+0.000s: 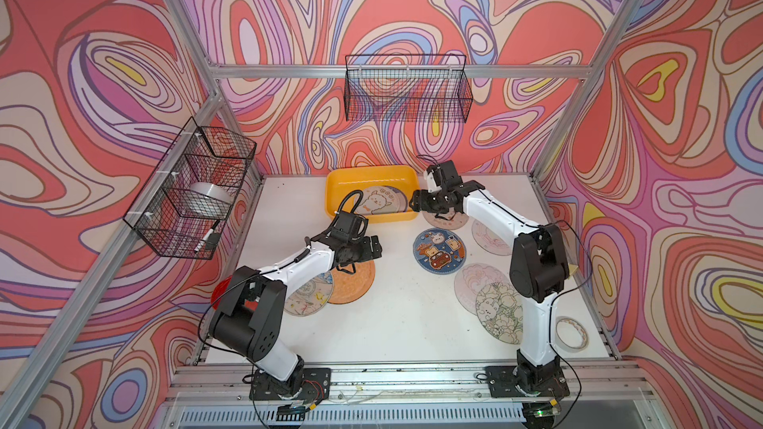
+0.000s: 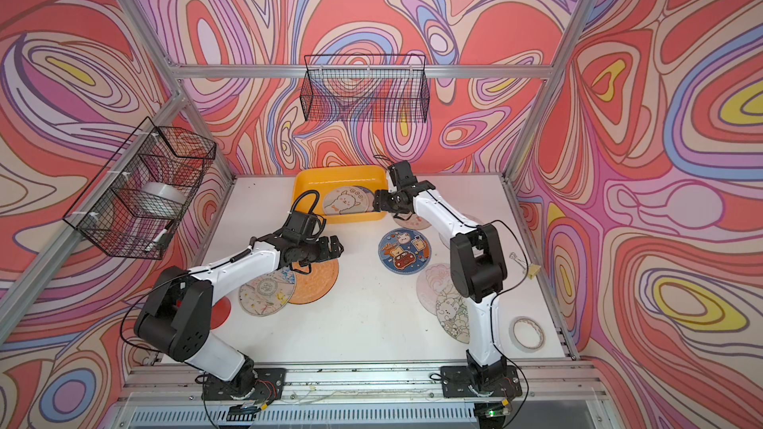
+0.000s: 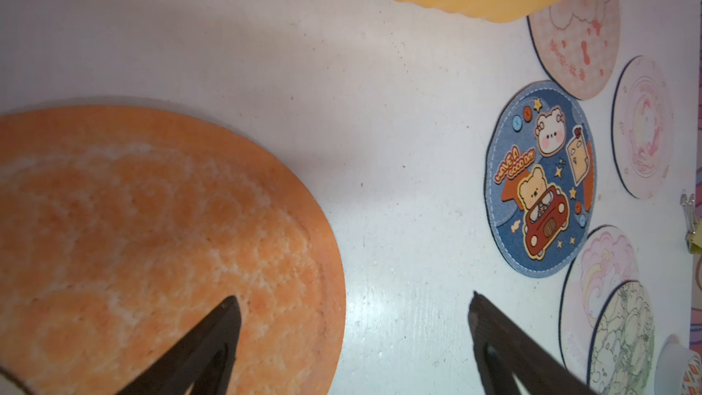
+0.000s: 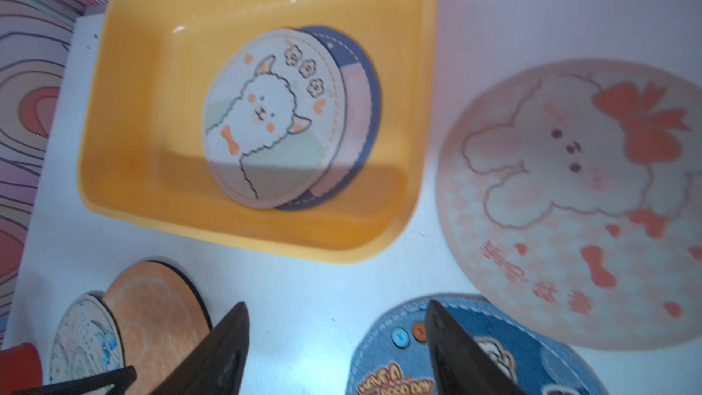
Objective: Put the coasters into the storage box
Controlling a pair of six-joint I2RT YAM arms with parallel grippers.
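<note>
In the yellow storage box (image 4: 131, 161) lie stacked coasters, an alpaca one (image 4: 270, 117) on top. My left gripper (image 1: 367, 246) is open over the orange coaster (image 3: 161, 234), with nothing between its fingers. My right gripper (image 1: 425, 200) is open and empty at the box's right, near the bunny coaster (image 4: 570, 175). The blue bear coaster (image 3: 541, 183) lies between the grippers. Pink (image 3: 643, 124) and floral coasters (image 1: 498, 317) lie on the right; a patterned one (image 2: 262, 298) and a red item (image 2: 218, 314) lie on the left.
Black wire baskets (image 1: 407, 95) hang on the back and left of the frame. A white ring-shaped item (image 1: 571, 333) lies at the front right. The white table (image 1: 405, 325) is clear in the front middle.
</note>
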